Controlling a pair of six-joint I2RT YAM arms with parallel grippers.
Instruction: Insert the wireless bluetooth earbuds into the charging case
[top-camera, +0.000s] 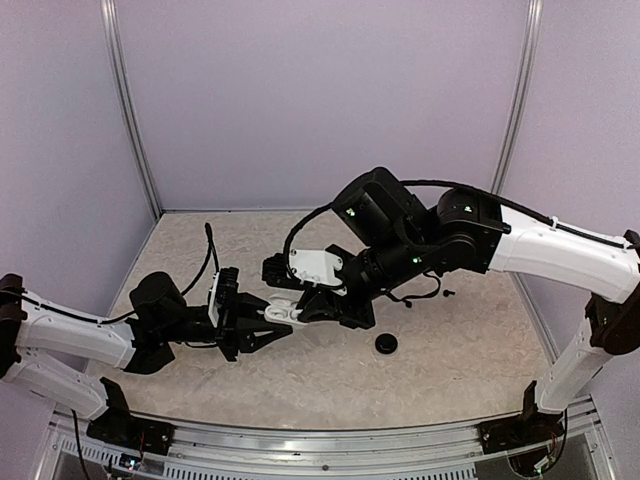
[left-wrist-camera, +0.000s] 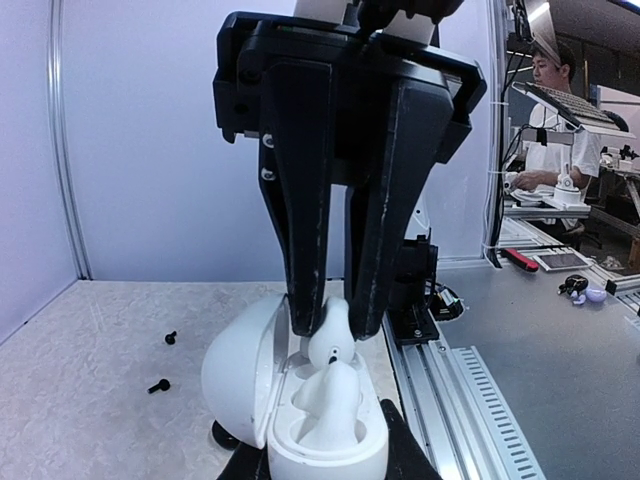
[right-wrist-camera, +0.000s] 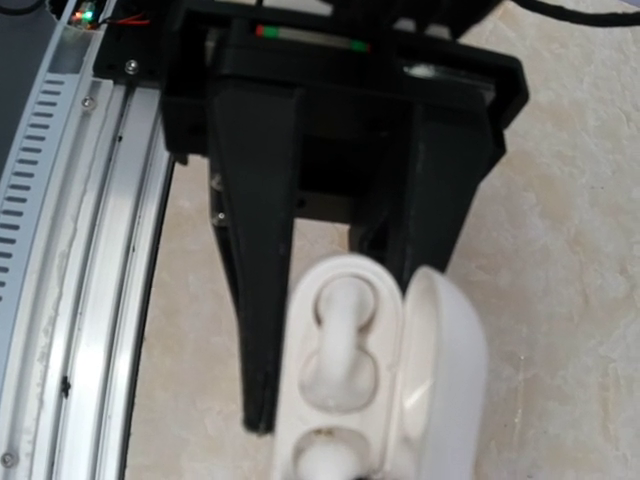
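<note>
My left gripper (top-camera: 270, 327) is shut around the sides of the white charging case (left-wrist-camera: 330, 450), holding it above the table with its lid (left-wrist-camera: 240, 370) open. One white earbud sits in the slot closer to my left gripper; in the right wrist view that earbud (right-wrist-camera: 343, 325) lies within its recess. The other earbud (left-wrist-camera: 332, 338) is at the far slot, between the fingertips of my right gripper, which is shut on it. Its lower part is hidden, so how deep it sits cannot be told. The right wrist view cuts this earbud (right-wrist-camera: 330, 462) off at the bottom.
On the table lie a round black piece (top-camera: 386, 343) and two small black pieces, one (top-camera: 448, 293) farther right than the other (top-camera: 408, 303). A metal rail (top-camera: 330, 440) runs along the front edge. Most of the tabletop is clear.
</note>
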